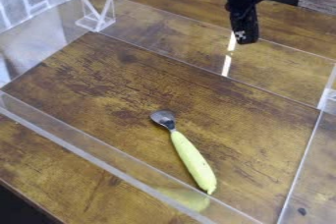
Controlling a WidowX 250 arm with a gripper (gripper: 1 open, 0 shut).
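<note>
A spoon (191, 154) with a pale yellow-green handle and a metal head lies on the wooden floor of a clear-walled enclosure (66, 130), head toward the upper left. My black gripper (243, 36) hangs from the top of the view, above and behind the spoon, near the rear clear wall. Whether its fingers are open or shut is not clear from this angle.
The clear walls surround a mostly bare wooden floor. A small clear bracket (96, 17) stands at the back left corner, and a white rack-like barrier runs along the top left. Wooden surface continues outside the walls.
</note>
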